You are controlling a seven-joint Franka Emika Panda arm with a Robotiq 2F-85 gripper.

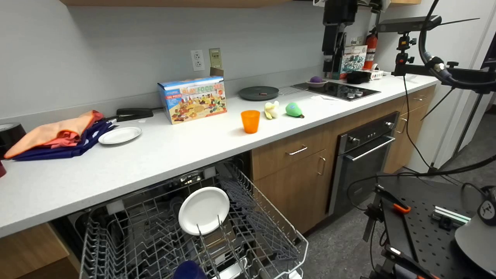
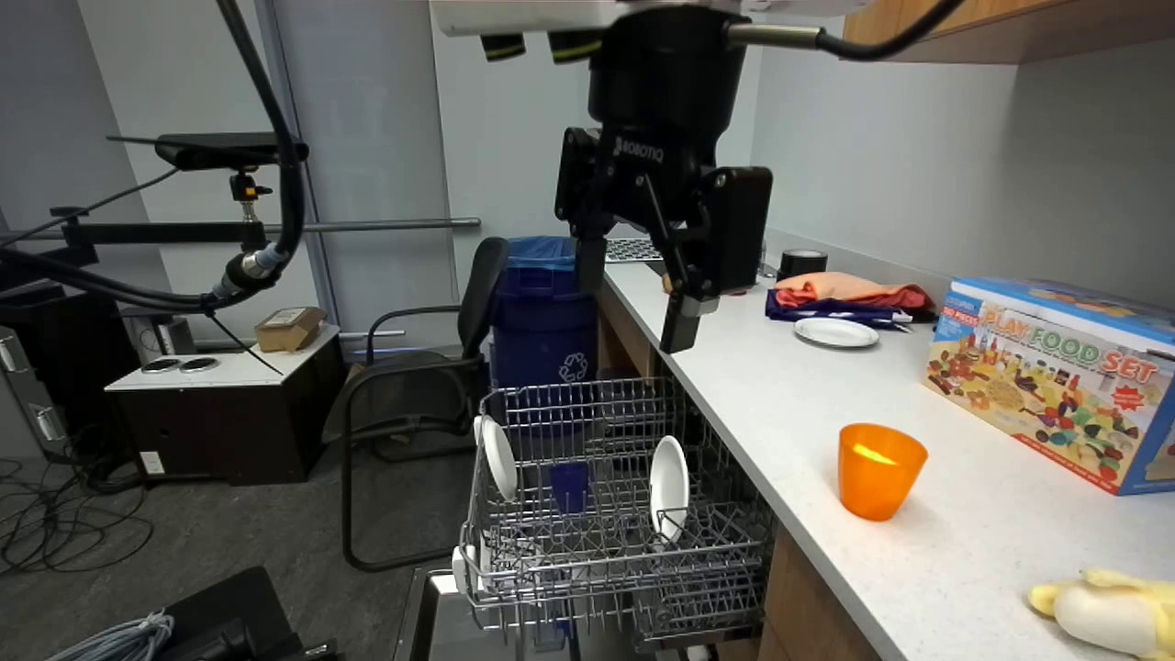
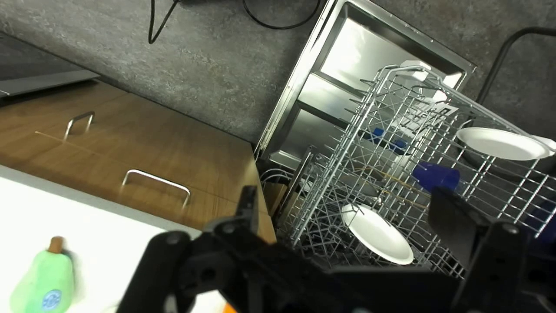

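My gripper hangs in the air above the counter and dishwasher area, its fingers spread apart and nothing between them. In the wrist view, the two fingers stand wide apart. The dishwasher rack is pulled out below the counter. It holds a white plate, a dark blue cup and a second white plate. On the counter an orange cup stands upright. Another white plate lies flat by the folded cloths.
A play food box stands against the wall. A toy banana, a green toy pear and a dark pan are to its right. The cooktop lies farther along. The counter's front stretch left of the orange cup is clear.
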